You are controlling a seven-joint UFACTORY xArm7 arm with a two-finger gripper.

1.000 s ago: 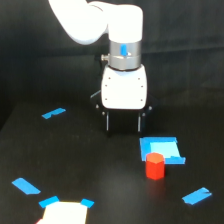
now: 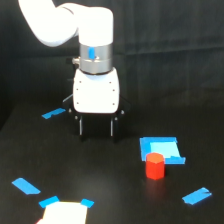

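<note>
My gripper [image 2: 96,127] hangs under the white arm in the upper middle, its two dark fingers spread apart with nothing seen between them. A red block [image 2: 155,167] stands on the black surface at the lower right, just at the front edge of a blue-taped square [image 2: 165,148] with a pale centre. The gripper is up and to the left of the block.
A pale cream object [image 2: 65,213] with blue tape at its corners lies at the bottom left, partly out of frame. Loose blue tape strips lie at left and lower right. The middle of the surface is clear.
The arm and gripper have moved left, from above the left edge of the taped square toward the middle-left. The red block is unchanged.
</note>
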